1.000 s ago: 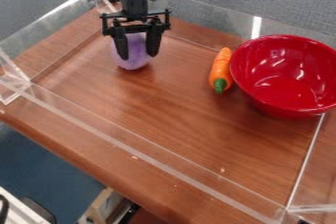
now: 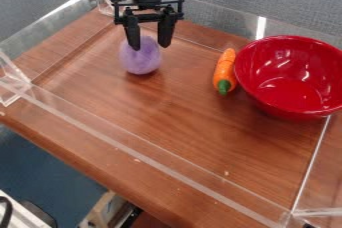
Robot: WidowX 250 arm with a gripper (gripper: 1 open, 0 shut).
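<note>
A purple round object (image 2: 140,60) rests on the wooden table toward the back left. My black gripper (image 2: 148,34) is over it, fingers spread apart on either side of its upper part. An orange carrot (image 2: 225,71) with a green end lies right of centre, beside a large red bowl (image 2: 287,92) at the right.
Clear plastic walls (image 2: 227,20) border the wooden table (image 2: 160,142). The front and middle of the table are bare. A grey wall rises behind, and dark floor shows at the lower left.
The gripper has shifted right and a little up, its fingers still apart. The purple object sits slightly further right and down in the view.
</note>
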